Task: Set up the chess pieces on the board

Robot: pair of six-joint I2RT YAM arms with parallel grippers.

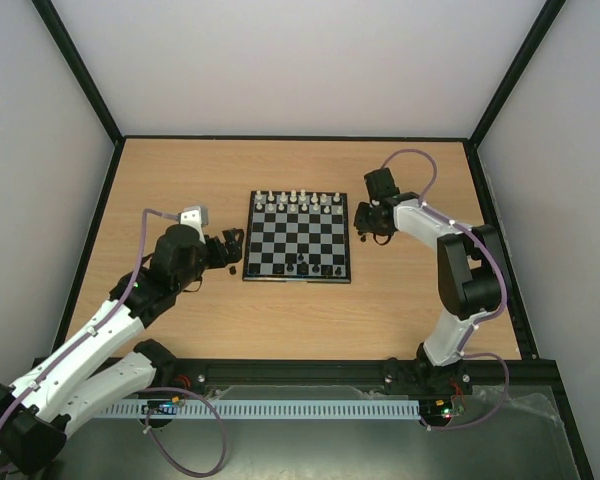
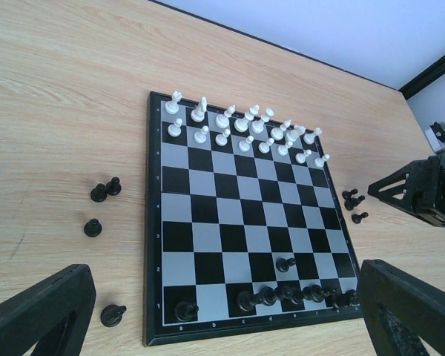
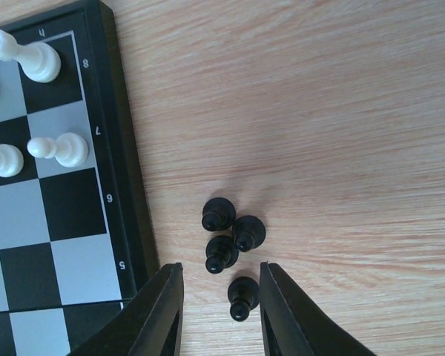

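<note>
The chessboard (image 1: 296, 236) holds white pieces (image 2: 245, 145) on its far rows and black pieces (image 2: 185, 311) on its near rows. Several black pieces (image 3: 249, 233) stand loose right of the board, below my right gripper, which is open with nothing between its fingers; one stands just beyond the gap between the fingertips. My left gripper (image 1: 235, 240) is open just left of the board, its two fingers framing the left wrist view, holding nothing. Several more loose black pieces (image 2: 93, 228) stand left of the board.
The wooden table (image 1: 295, 320) is clear in front of and behind the board. Dark frame rails and walls border it at the back and sides.
</note>
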